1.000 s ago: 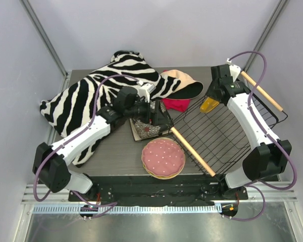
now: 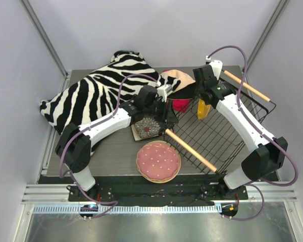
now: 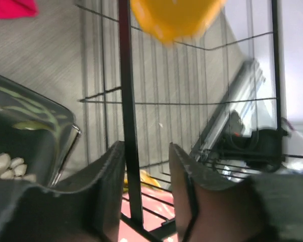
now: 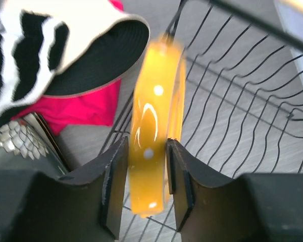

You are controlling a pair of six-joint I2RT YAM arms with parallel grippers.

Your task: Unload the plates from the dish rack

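The yellow plate (image 4: 149, 131) stands on edge in the wire dish rack (image 2: 207, 141). My right gripper is at its near end, the plate between the fingers; whether they grip it I cannot tell. My left gripper is part open at the rack's left side, a dark rack bar (image 3: 127, 75) between its fingers; contact is unclear. A pink dotted plate with a yellow rim (image 2: 157, 161) lies on the table in front of the rack's left side.
A patterned dark tray (image 2: 147, 126), a red cloth (image 4: 91, 106) and a cream-and-black cloth (image 4: 106, 45) lie left of and behind the rack. A zebra-striped cloth (image 2: 76, 106) covers the left of the table.
Both arms have moved: the left gripper rightward toward the rack's side, the right one leftward with the rack. The rack has shifted left, and the pink plate lies slightly further left.
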